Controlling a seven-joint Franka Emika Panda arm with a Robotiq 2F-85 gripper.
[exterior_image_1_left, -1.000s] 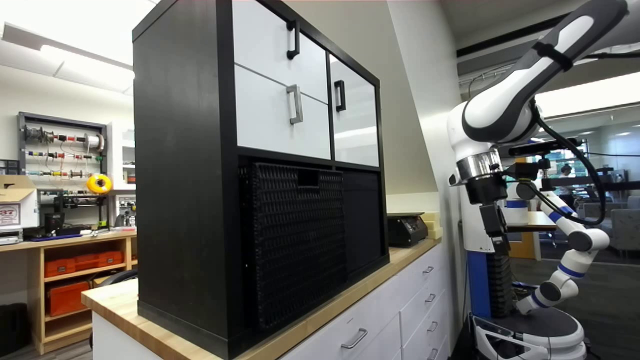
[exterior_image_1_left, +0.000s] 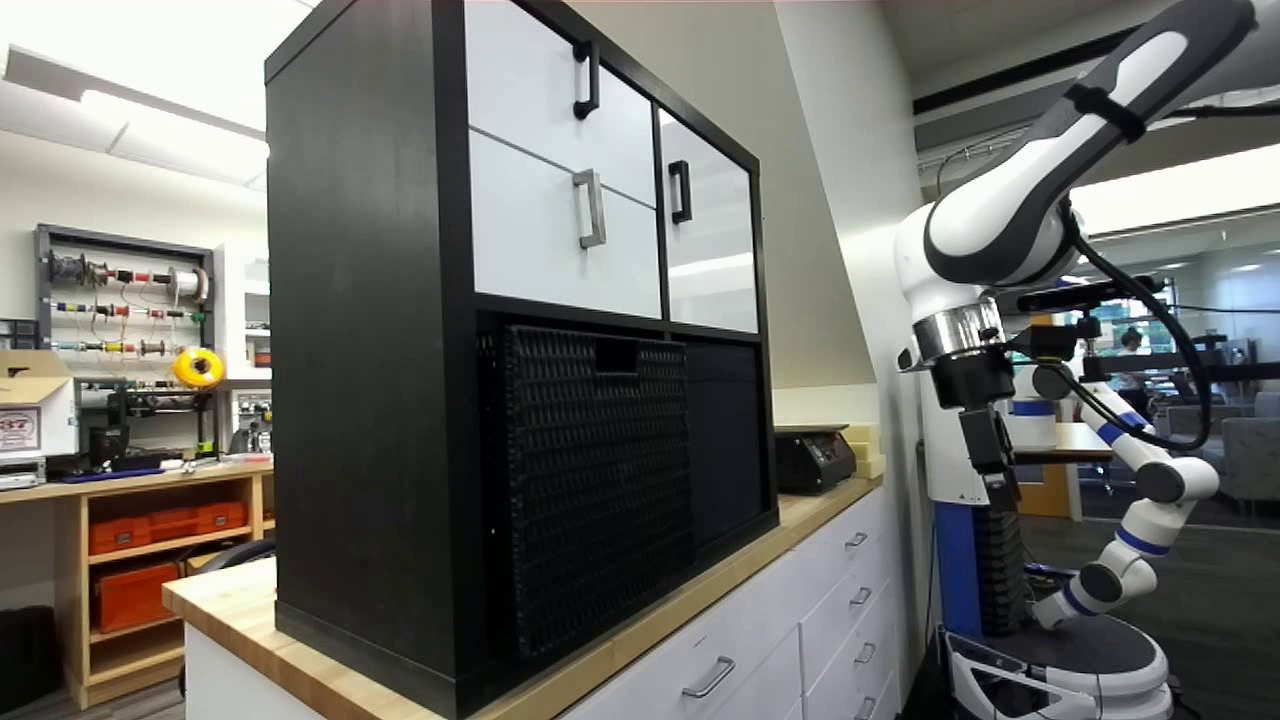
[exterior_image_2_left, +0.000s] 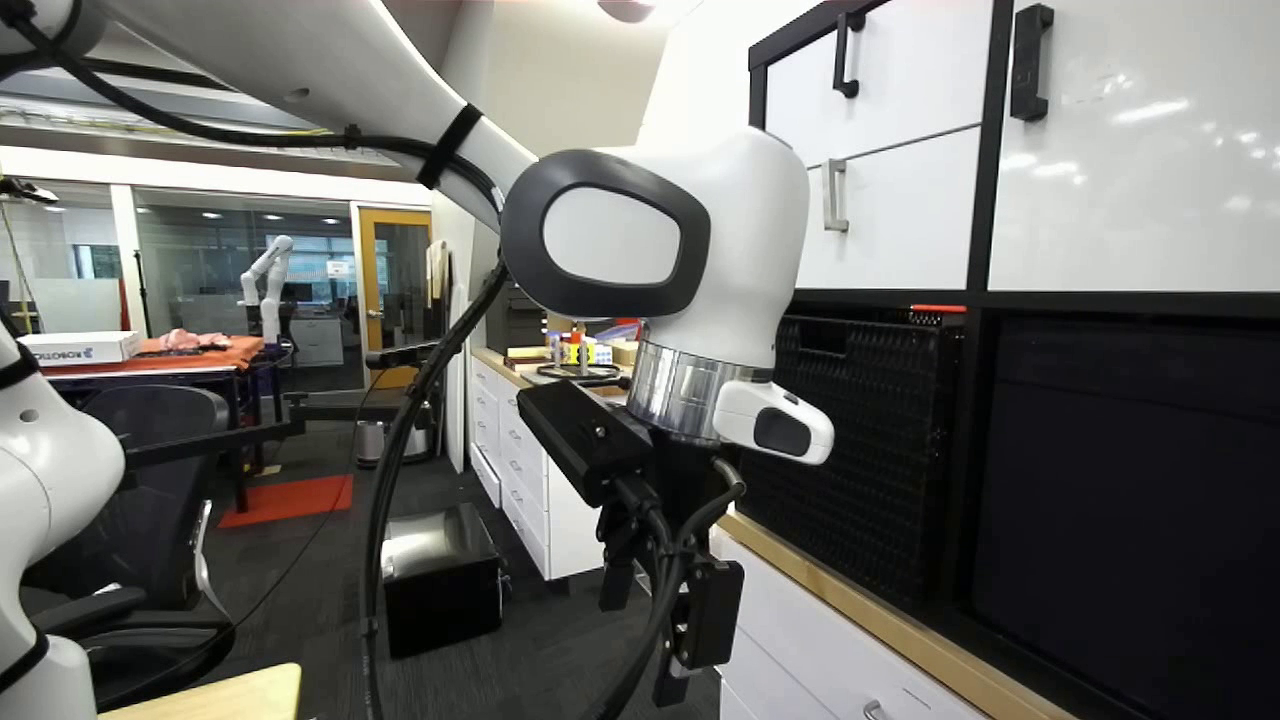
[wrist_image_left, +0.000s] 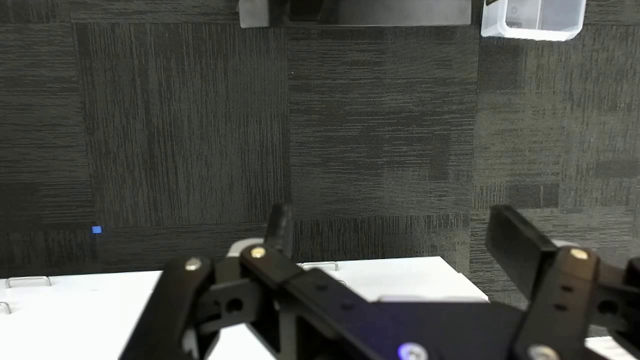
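Note:
My gripper stands open in the wrist view, its two black fingers wide apart with dark carpet and the white drawer unit's top edge showing beyond. In exterior view 2 the gripper (exterior_image_2_left: 669, 642) hangs downward in front of the counter, clear of everything. The black shelf cabinet (exterior_image_1_left: 360, 348) stands on the wooden counter. Its upper left compartment has two white drawer fronts, the top one with a black handle (exterior_image_1_left: 587, 79), the lower one with a silver handle (exterior_image_1_left: 591, 209). To their right is a glossy white door (exterior_image_1_left: 710, 228) with a black handle. A black woven basket (exterior_image_1_left: 600, 480) sits below.
White drawers (exterior_image_1_left: 756, 648) with metal pulls run beneath the counter. A black device (exterior_image_1_left: 816, 460) stands on the counter past the cabinet. A black box (exterior_image_2_left: 441, 576) rests on the floor, and a clear plastic bin (wrist_image_left: 534, 18) shows in the wrist view. Open carpet lies under the gripper.

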